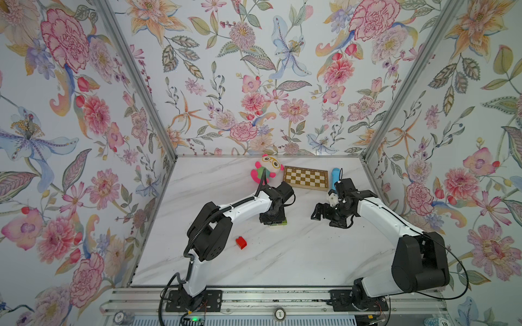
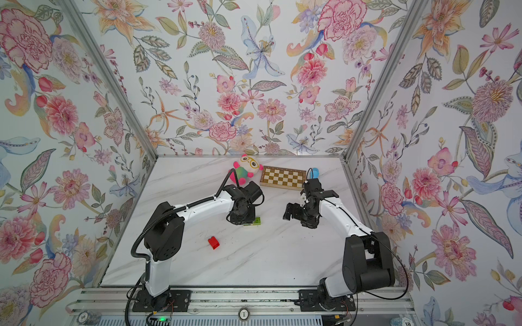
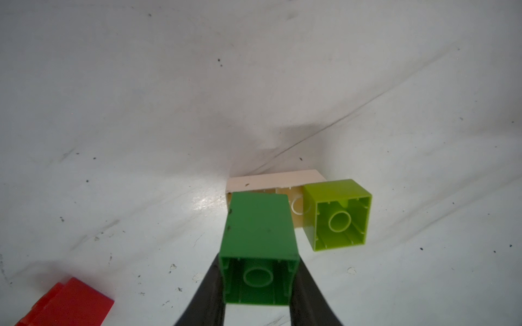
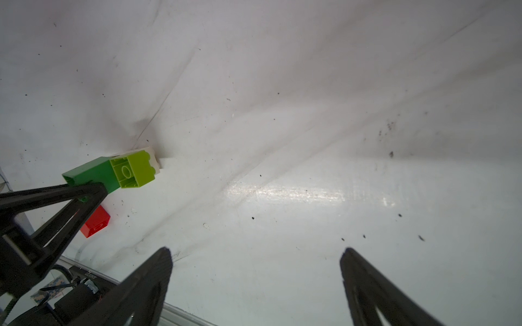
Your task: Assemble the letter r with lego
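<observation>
My left gripper is shut on a dark green brick (image 3: 261, 225), whose hollow side faces the left wrist camera. Beyond it lies a pale peach brick (image 3: 277, 179), partly covered by the green one. A lime brick (image 3: 342, 217) stands against the peach brick's right end, its hollow side also showing. Whether green and peach touch, I cannot tell. A red brick (image 3: 70, 304) lies apart at lower left. My right gripper is open and empty, to the right of the bricks; its view catches the green brick (image 4: 95, 172) and lime brick (image 4: 133, 169).
At the back of the table stand a pink plush toy (image 1: 266, 168), a checkered board (image 1: 305, 178) and a blue object (image 1: 336, 174), partly behind the right arm. The front middle and right of the table are clear.
</observation>
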